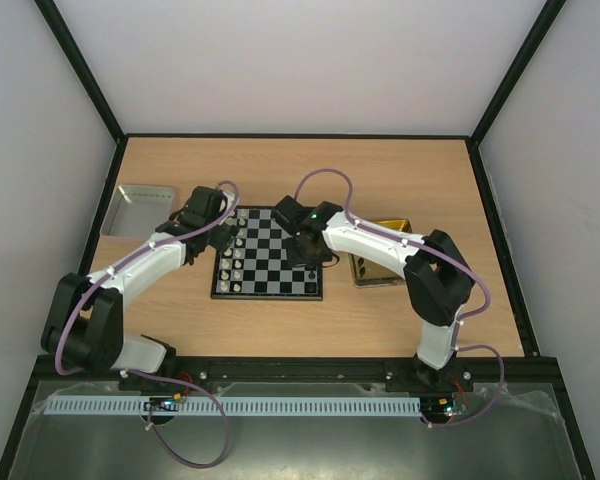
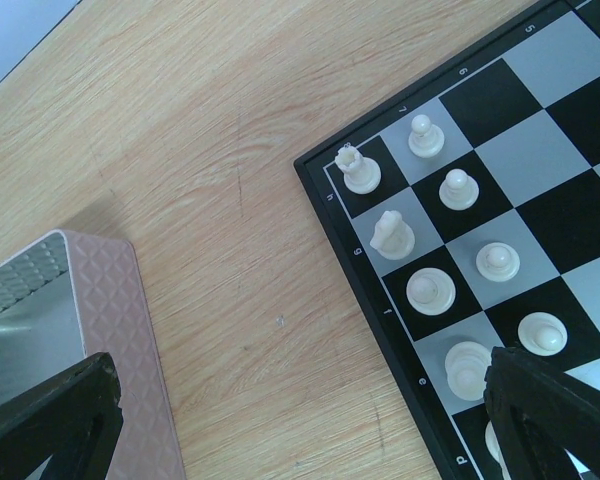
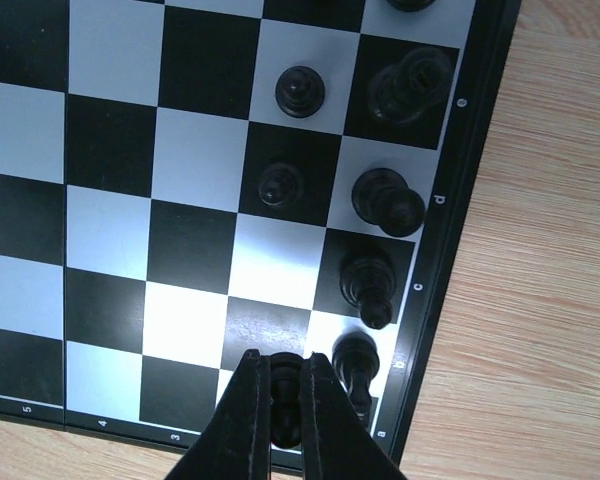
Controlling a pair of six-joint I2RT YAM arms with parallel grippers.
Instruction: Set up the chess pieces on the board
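My right gripper is shut on a small black chess piece (image 3: 285, 372), over the corner area of the chessboard (image 3: 187, 237) near the letter-a edge. Beside it on the edge row stand other black pieces, among them a knight-like one (image 3: 357, 370) and a bishop-like one (image 3: 369, 290). Two black pawns (image 3: 300, 92) show one row further in. Whether the held piece touches the board cannot be made out. My left gripper is open and empty, between a pale box and the board's white side. White pieces (image 2: 361, 172) stand there in two rows.
A gold-coloured tray (image 1: 390, 280) lies right of the board, partly under the right arm. On the left is the pale box (image 2: 115, 300). The board's middle squares are bare, and wood shows around the board.
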